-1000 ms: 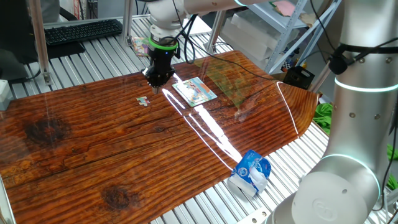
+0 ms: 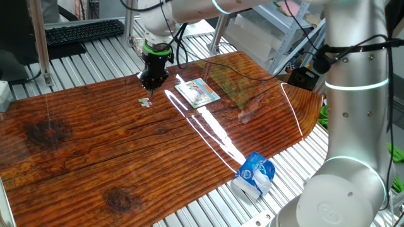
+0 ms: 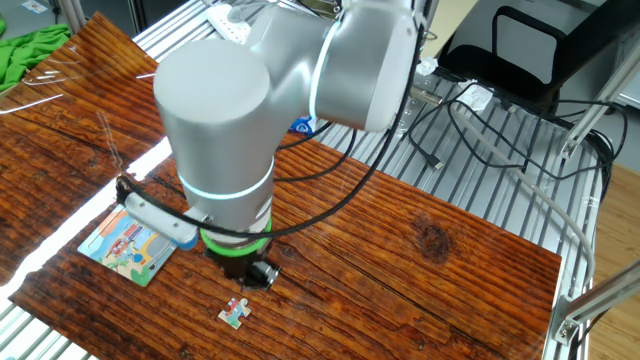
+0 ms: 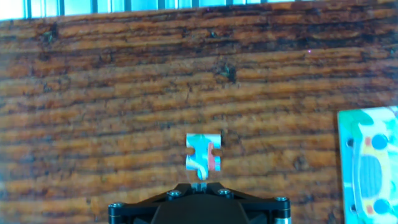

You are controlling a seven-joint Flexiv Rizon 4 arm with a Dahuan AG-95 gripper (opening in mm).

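Note:
A small jigsaw piece, pale with teal and red print, lies flat and alone on the brown wooden board. Just short of it in the wrist view are the tips of my gripper, drawn together with nothing visible between them. From the first exterior view, the black gripper points down above the board, close to the piece. The second exterior view also shows the piece clear of the gripper. A square picture puzzle with colourful print lies flat nearby, at the right edge of the wrist view.
A blue-and-white tissue packet sits at the board's edge near the arm's base. Bare wooden board stretches widely away from the puzzle. A keyboard stands beyond the board on the slatted metal table.
My gripper has moved left in the first exterior view, away from the picture puzzle and closer to the loose piece. The piece and the puzzle have stayed put.

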